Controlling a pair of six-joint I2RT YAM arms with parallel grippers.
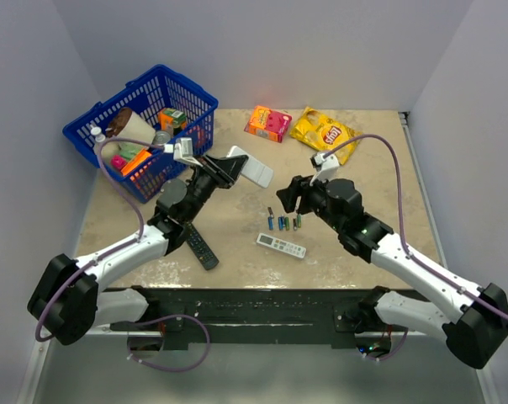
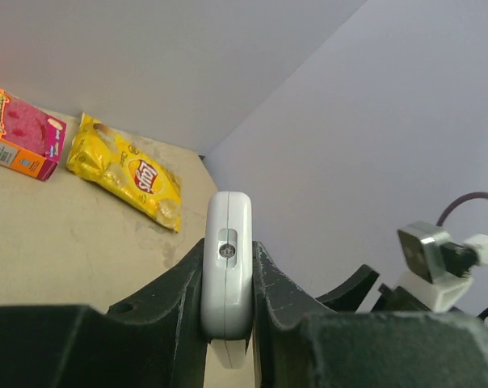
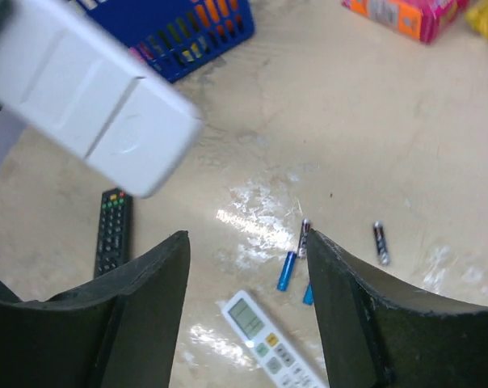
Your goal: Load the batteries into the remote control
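Observation:
Held up over the middle of the table is a white remote control [image 1: 254, 170], tilted, with my left gripper [image 1: 235, 165] shut on one end. In the left wrist view, the end of the remote [image 2: 228, 267] stands between the dark finger pads. A seam crosses its pale face [image 3: 147, 133] in the right wrist view. My right gripper [image 1: 291, 197] is apart from the remote, near its free end. Its fingers [image 3: 151, 283] are spread, with nothing seen between them. Several small batteries [image 1: 281, 223] lie on the table below the right gripper.
A second white remote with a screen [image 1: 281, 245] lies near the front, a black remote [image 1: 202, 247] to the left. The filled blue basket [image 1: 202, 124] stands back left. A pink-orange box [image 1: 268, 123] and yellow chip bag [image 1: 325, 135] lie at the back.

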